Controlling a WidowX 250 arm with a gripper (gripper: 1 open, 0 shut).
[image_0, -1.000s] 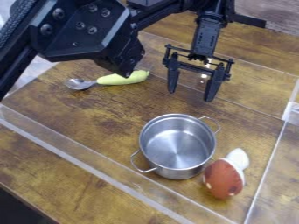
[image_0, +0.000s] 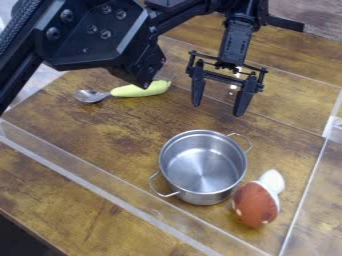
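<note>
My gripper (image_0: 219, 100) hangs open over the back middle of the wooden table, its two dark fingers apart with nothing held. A small pale object, partly hidden, is just behind it. A steel pot (image_0: 202, 165) with two wire handles stands nearer the front, below the gripper in the view. A red and white plush-like object (image_0: 257, 204) lies to the pot's right. At the back left lie a pale yellow-green vegetable-like item (image_0: 139, 90) and a spoon (image_0: 91, 96).
The black arm reaches in from the top left over the table (image_0: 67, 160). The left front and right back of the table are clear. Transparent edging runs along the table's front and right side.
</note>
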